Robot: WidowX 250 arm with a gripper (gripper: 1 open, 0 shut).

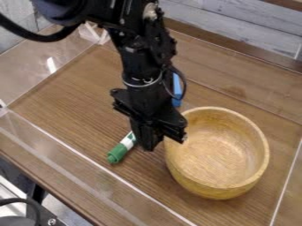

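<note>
The black arm reaches down from the top centre to my gripper (151, 139), whose tips hang just left of the cream bowl (215, 175) and look shut, with nothing visible between them. A white marker pen with a green cap (119, 152) lies on the wooden table just left of the gripper, its other end partly behind the fingers. A blue object (177, 86) behind the arm is mostly hidden by it.
The wooden table (65, 115) is clear on the left and at the back right. Pale edges run along the left and front left, with dark cables at the bottom left corner.
</note>
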